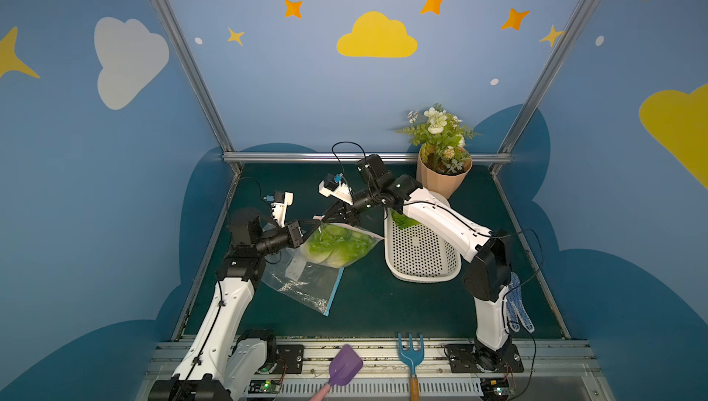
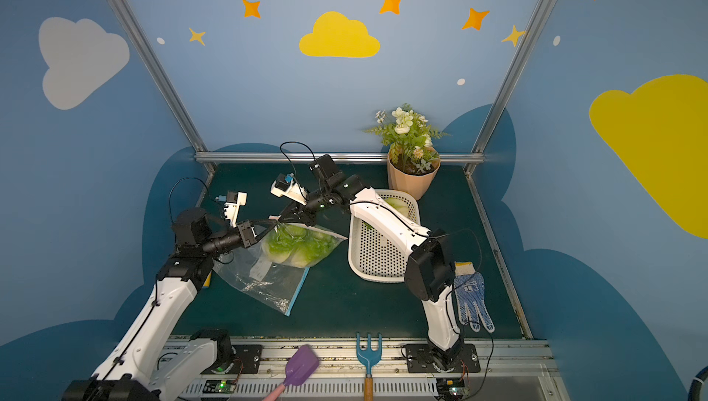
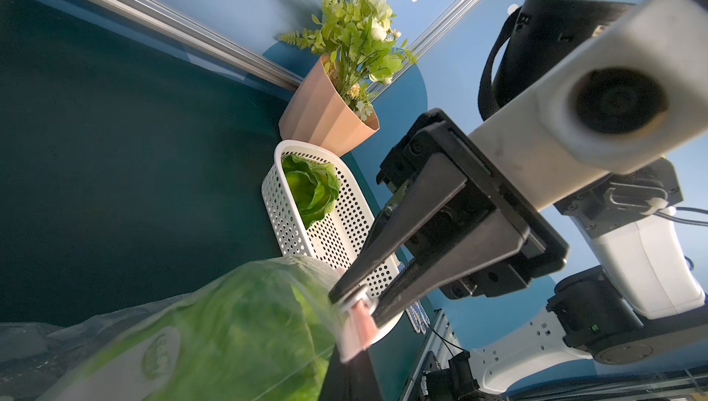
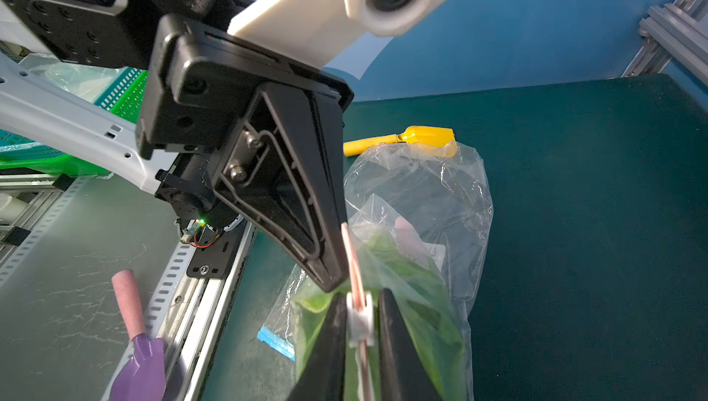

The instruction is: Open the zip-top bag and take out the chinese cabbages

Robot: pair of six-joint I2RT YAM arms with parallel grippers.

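A zip bag of pale green cabbage [image 1: 333, 244] lies on the table, over a clear flattened bag [image 1: 309, 290]. My left gripper [image 1: 318, 221] is shut at the bag's top edge, by the zip slider [image 4: 360, 320]. My right gripper is at that slider and pink zip strip, its fingers part open around it; whether it grips the slider is unclear. In the left wrist view a leafy cabbage [image 3: 308, 187] sits in the white perforated basket [image 2: 372, 257], right of the bag.
A potted plant [image 2: 408, 176] stands behind the basket. A glove [image 2: 472, 297] lies at the right edge, a yellow scoop [image 4: 427, 135] at the left. A purple scoop [image 1: 344, 364] and blue fork [image 1: 410, 353] rest along the front. The back left table is clear.
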